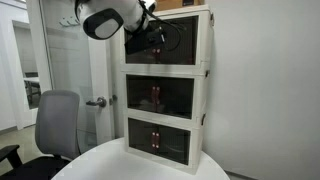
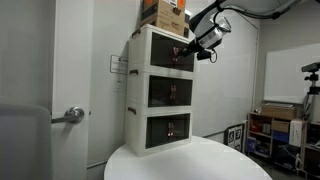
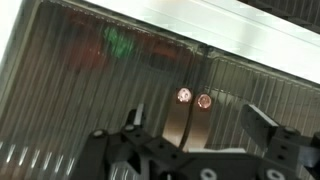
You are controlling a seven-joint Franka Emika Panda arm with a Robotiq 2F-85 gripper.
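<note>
A white three-tier cabinet (image 1: 200,88) with dark see-through doors stands on the round white table. Up at its top tier is my gripper (image 1: 157,39), in front of the doors. The wrist view shows the gripper open, its dark fingers (image 3: 259,122) spread wide. Between them in that view appear two reddish-brown door handles (image 3: 178,112), side by side at the seam of the ribbed doors. How far the fingertips are from the handles I cannot tell. All the cabinet's doors look closed.
Cardboard boxes (image 2: 165,17) are stacked on the cabinet's top. The white tabletop (image 2: 205,160) is bare in front. A grey office chair (image 1: 58,124) stands left of the table, near a door. Shelves (image 2: 272,130) are further back at right.
</note>
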